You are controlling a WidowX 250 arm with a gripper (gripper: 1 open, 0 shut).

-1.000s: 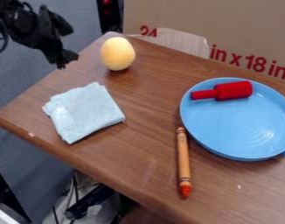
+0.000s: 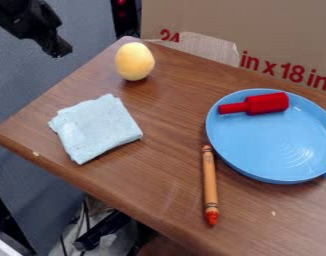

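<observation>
My black gripper (image 2: 48, 40) is at the top left, partly cut off by the frame edge, above the floor beyond the table; whether it is open or shut is unclear. A yellow round object (image 2: 134, 61) stands near the back left of the table. A folded pale cloth (image 2: 96, 128) lies at left. A blue plate (image 2: 270, 147) at right holds a red cylinder with a handle (image 2: 266, 103). An orange crayon (image 2: 210, 185) lies left of the plate.
The wooden table (image 2: 139, 190) has free room in its middle. A cardboard box (image 2: 279, 40) stands along the back. The table's left edge drops to a grey floor.
My gripper has moved left and up, away from the yellow object, and more of it is out of frame. The objects on the table have not visibly moved.
</observation>
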